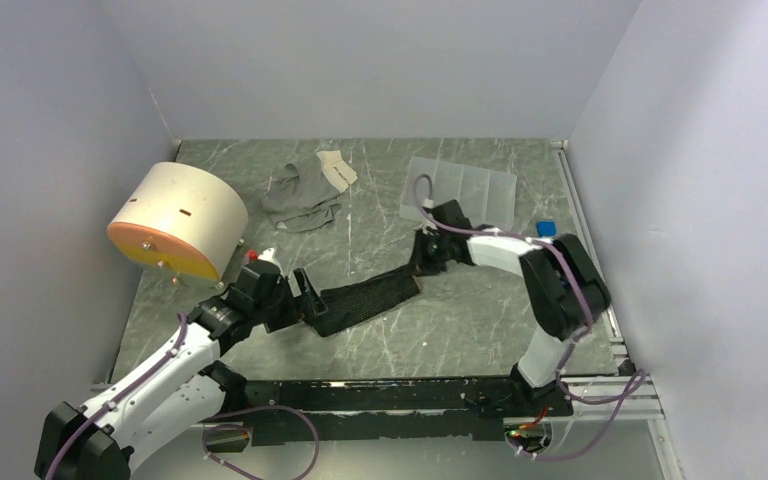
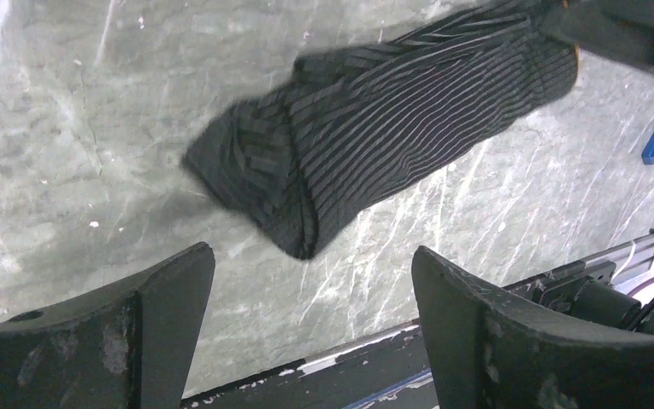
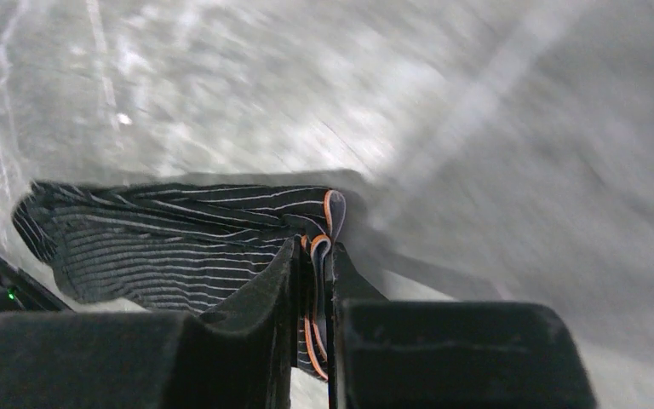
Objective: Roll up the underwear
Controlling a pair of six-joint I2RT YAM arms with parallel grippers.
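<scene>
The dark striped underwear [image 1: 365, 300] lies folded lengthwise in a long strip on the grey table. My right gripper [image 1: 422, 265] is shut on its right end, where an orange-edged band shows between the fingers in the right wrist view. My left gripper [image 1: 305, 295] stands open over the other end; in the left wrist view the bunched left end of the underwear [image 2: 366, 136] lies beyond its fingers, with nothing between them.
A grey garment with a pale piece [image 1: 300, 200] lies at the back. A cream cylinder [image 1: 175, 215] stands on the left, a clear divided tray [image 1: 490, 185] at the back right. Bare table [image 1: 460, 330] is in front.
</scene>
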